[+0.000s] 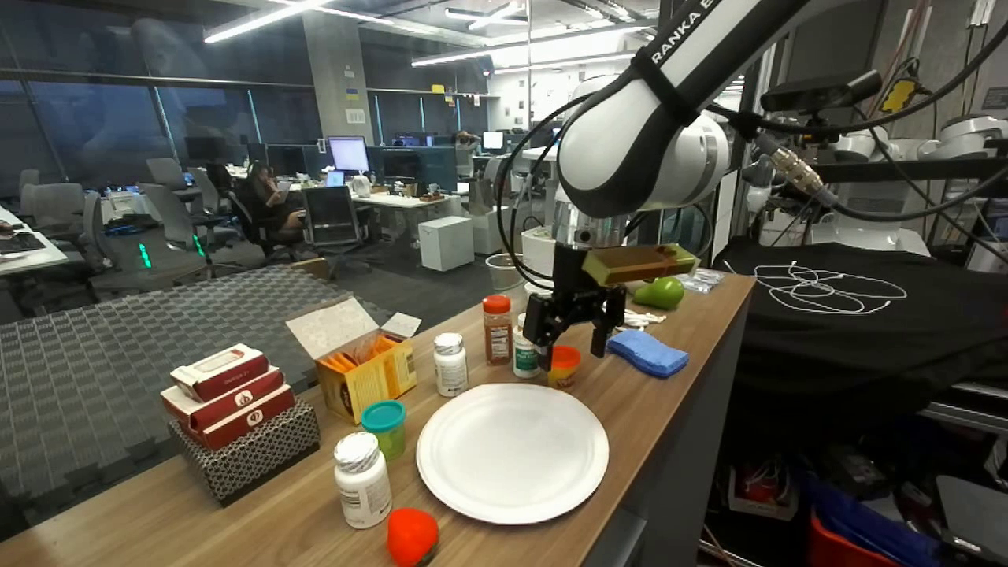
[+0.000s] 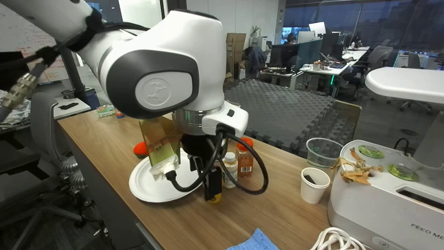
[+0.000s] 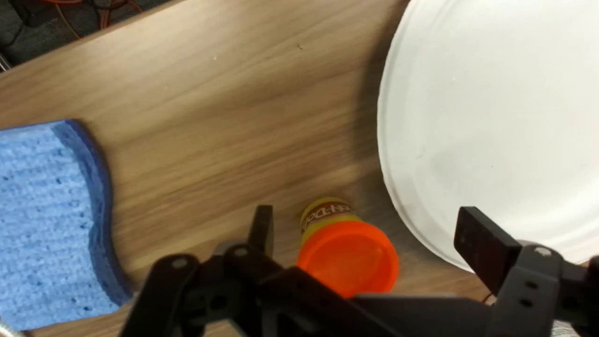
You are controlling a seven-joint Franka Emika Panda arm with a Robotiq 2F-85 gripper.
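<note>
A small yellow Play-Doh tub with an orange lid (image 3: 352, 259) stands upright on the wooden counter beside the white plate (image 3: 494, 118). Over it my gripper is open, and the wrist view shows the tub lying between the two spread fingers, with the right finger (image 3: 484, 242) overlapping the plate's rim. In exterior view 1 the gripper (image 1: 574, 351) hangs at about the height of the orange lid (image 1: 564, 358), the tub partly seen behind a finger. How far the fingertips reach down around the tub I cannot tell.
A blue sponge (image 1: 648, 353) lies to one side. Close behind the tub stand a white bottle with a green label (image 1: 525, 357) and an orange-capped spice jar (image 1: 497, 331). Another white bottle (image 1: 450, 365) is near the plate. Bare counter lies between sponge and plate.
</note>
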